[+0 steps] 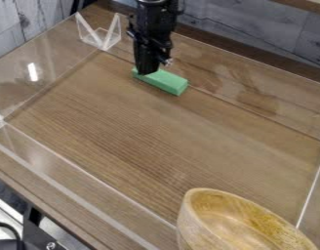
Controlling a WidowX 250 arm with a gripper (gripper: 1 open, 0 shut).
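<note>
My black gripper (147, 61) hangs over the back middle of the wooden table, just behind and above a green block (166, 82), with its lower tip close to the block's left end. The block lies flat, long and turned at a slant. Whether the fingers are open or shut is too small to tell.
A yellow bowl (238, 223) sits at the front right. A clear plastic piece (100, 31) stands at the back left. The middle and left of the wooden table (110, 146) are bare. Dark cables hang off the front left edge.
</note>
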